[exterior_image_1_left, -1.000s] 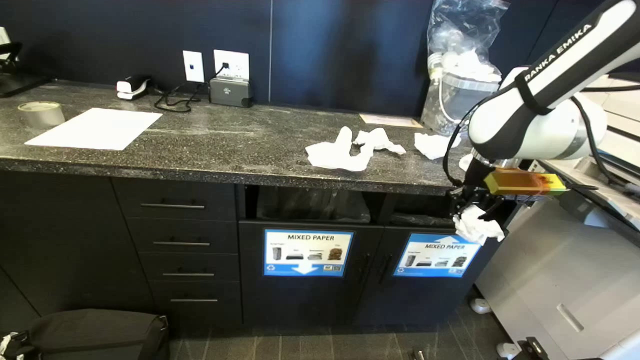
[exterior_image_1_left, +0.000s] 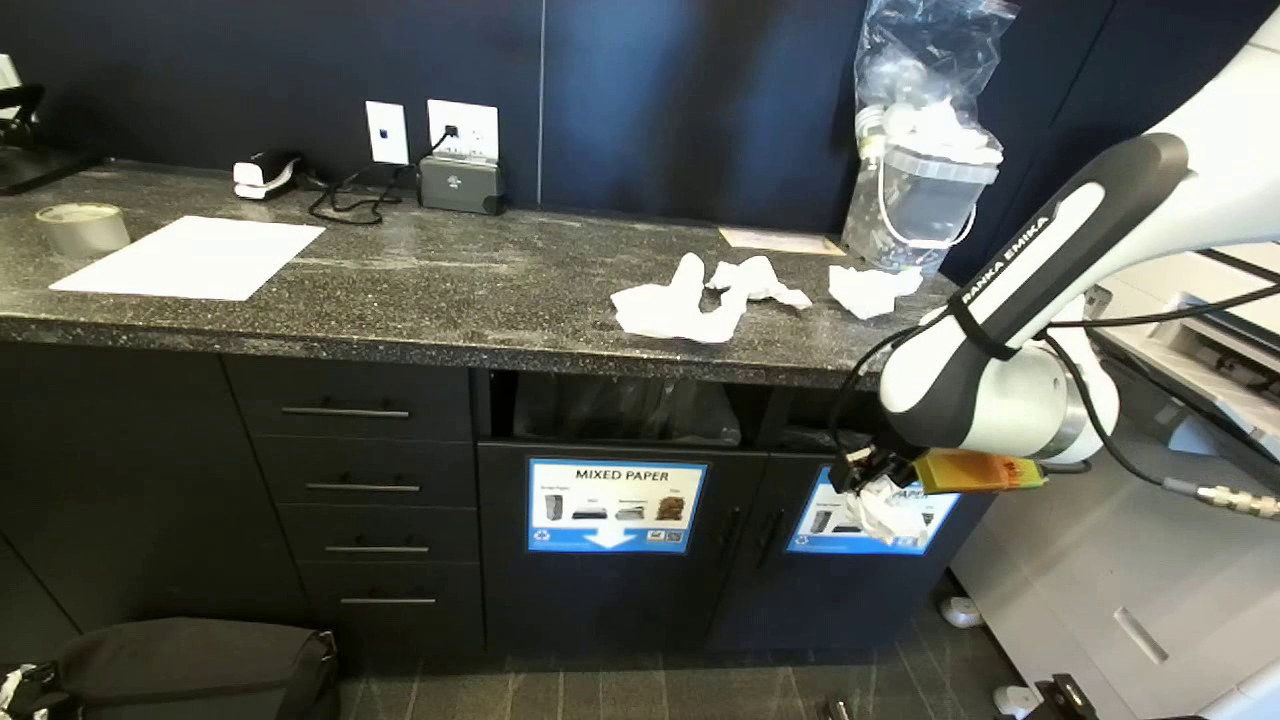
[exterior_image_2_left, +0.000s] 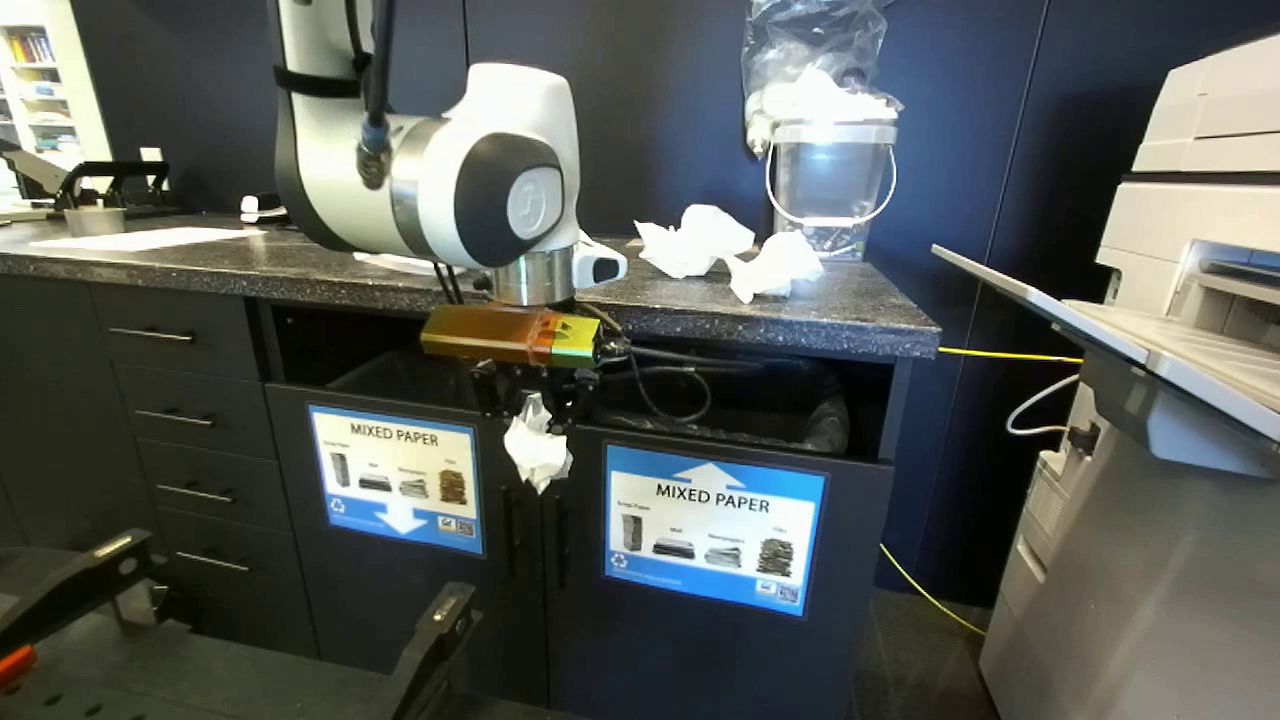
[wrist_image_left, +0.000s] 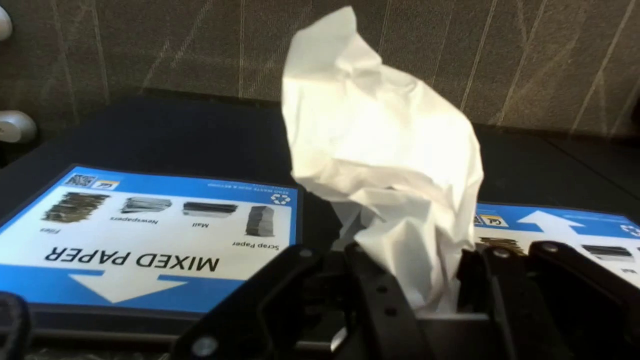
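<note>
My gripper (exterior_image_2_left: 534, 402) is shut on a crumpled white paper (exterior_image_2_left: 537, 449), which hangs down from the fingertips in front of the cabinet doors. In the wrist view the same crumpled paper (wrist_image_left: 384, 144) rises between the two dark fingers and hides part of the door behind. Both the gripper and the paper are below the counter's edge. Behind the arm, the cabinet has open slots with dark bin liners (exterior_image_2_left: 768, 402) inside, above doors bearing MIXED PAPER signs (exterior_image_2_left: 714, 528).
Several crumpled white papers (exterior_image_1_left: 684, 306) lie on the speckled counter (exterior_image_1_left: 480, 276). A clear bucket (exterior_image_1_left: 924, 204) stuffed with white material stands at the back right. Further left are a flat white sheet (exterior_image_1_left: 192, 258) and a tape roll (exterior_image_1_left: 84, 228). A printer (exterior_image_2_left: 1128, 420) stands right of the cabinet.
In exterior view 1 the arm and gripper have moved left and lower, carrying the crumpled paper along. It now overlaps the right-hand sign. The papers on the counter have not moved.
</note>
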